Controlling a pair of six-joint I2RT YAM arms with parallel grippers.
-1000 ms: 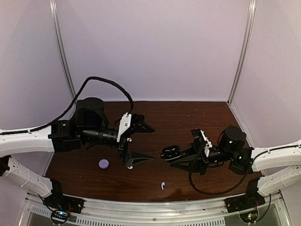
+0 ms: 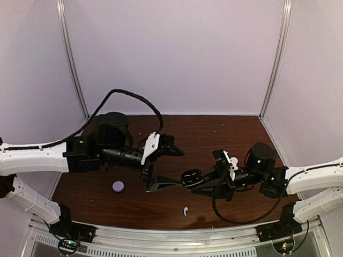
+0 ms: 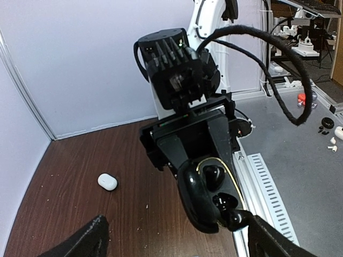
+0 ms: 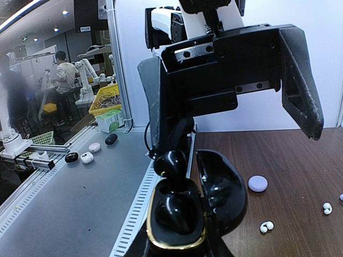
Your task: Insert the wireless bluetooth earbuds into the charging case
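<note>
The black charging case (image 2: 191,178) has its lid open, and my right gripper (image 2: 199,184) is shut on it above the table. In the left wrist view, a black earbud (image 3: 213,176) lies in one slot of the case. Another black earbud (image 3: 236,218) sticks out at the case's near end, by the other slot; how deep it sits cannot be told. My left gripper (image 2: 181,168) stands open, its lower finger (image 2: 163,183) close against the case end. From the right wrist view, this finger (image 4: 153,101) reaches down near the protruding earbud (image 4: 170,163).
On the table lie a lilac round case (image 4: 258,183) and small white earbuds (image 4: 266,227). A white oval case (image 3: 107,182) rests farther off in the left wrist view. The rear of the brown table (image 2: 198,134) is clear.
My left gripper has moved right, its lower finger now reaching the case end. The right gripper, still with the case, has shifted slightly left and down.
</note>
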